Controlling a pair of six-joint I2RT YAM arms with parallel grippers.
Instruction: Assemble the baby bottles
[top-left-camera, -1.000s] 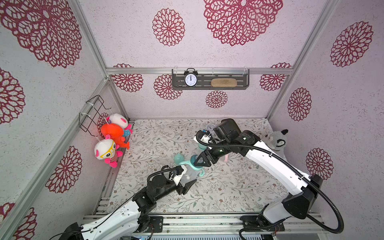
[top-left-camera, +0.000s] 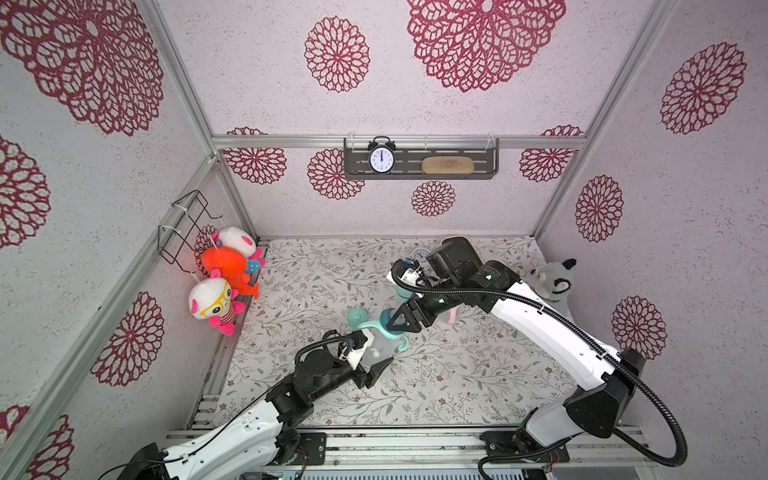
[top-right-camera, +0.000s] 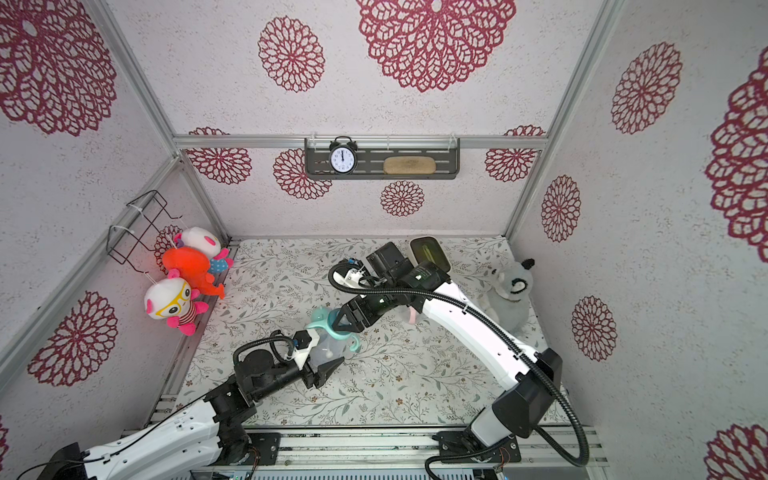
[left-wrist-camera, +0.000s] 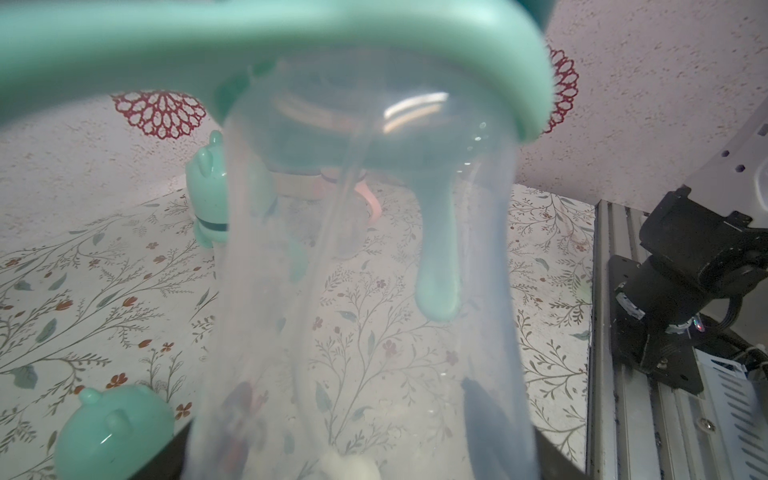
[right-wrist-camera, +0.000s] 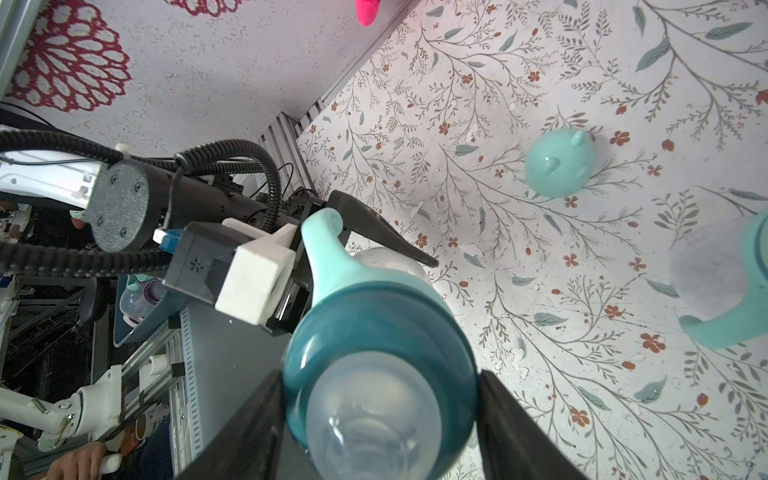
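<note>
A clear bottle body (left-wrist-camera: 376, 344) with a mint two-handled ring (left-wrist-camera: 376, 28) around its top is tilted above the table. My left gripper (top-left-camera: 371, 364) is shut on the body, with its fingers on either side of the lower part. At the bottle's top end sits a teal collar (right-wrist-camera: 376, 320) with a pale translucent centre (right-wrist-camera: 374, 420). My right gripper is shut on this collar, its fingers gripping opposite sides. Collar and ring appear to meet; how tightly they are joined cannot be told. A round mint cap with small ears (right-wrist-camera: 561, 162) lies on the table nearby.
Beyond stands a mint-capped bottle (left-wrist-camera: 209, 188), partly hidden. A pink handle (left-wrist-camera: 369, 201) shows through the clear body. Plush toys (top-left-camera: 228, 276) sit at the left wall, a grey plush (top-left-camera: 552, 280) at the right. The front table is clear.
</note>
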